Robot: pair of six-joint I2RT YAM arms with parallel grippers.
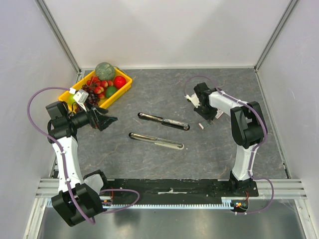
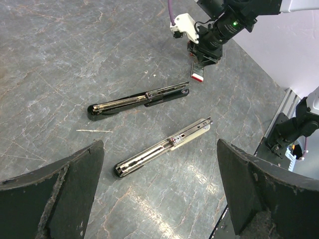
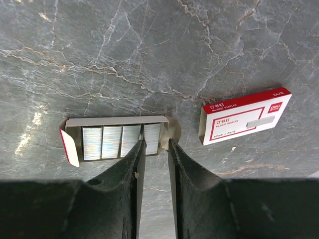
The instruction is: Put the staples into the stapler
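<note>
A staple box (image 3: 117,121) lies open in the right wrist view, with several silver staple strips in a row inside. My right gripper is over the box's right end, its fingers part open. One fingertip is among the strips, left of the rightmost strip (image 3: 152,133); the other is by the box's end flap. Whether either touches that strip is unclear. Two long staplers lie opened out on the table, one black (image 1: 163,121), one whitish (image 1: 156,141). My left gripper (image 1: 108,118) stands open and empty, to the left of both.
A closed red and white staple carton (image 3: 244,117) lies right of the open box. A yellow crate (image 1: 127,85) of fruit stands at the back left, near the left arm. A thin strip (image 2: 94,131) lies near the black stapler. The table's front right is clear.
</note>
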